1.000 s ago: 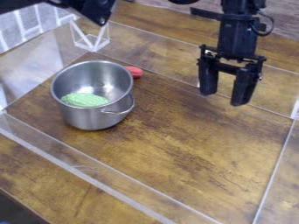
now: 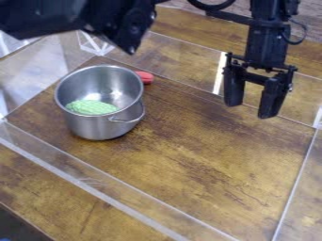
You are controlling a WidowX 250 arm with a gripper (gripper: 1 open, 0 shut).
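My black gripper (image 2: 250, 96) hangs over the wooden table at the upper right, open, its two fingers apart with nothing visible between them. To its left stands a steel pot (image 2: 115, 120) with a light green textured item (image 2: 90, 107) inside. A small red object (image 2: 143, 76) lies just behind the pot, partly hidden by it.
Clear plastic edging (image 2: 297, 188) borders the wooden work area (image 2: 189, 179), whose middle and front are bare. A large dark blurred shape, perhaps part of the arm or a cable, fills the upper left above the pot.
The gripper has shifted slightly, a little right and down. The dark shape at the upper left now reaches lower and covers more of the background. The pot is unmoved.
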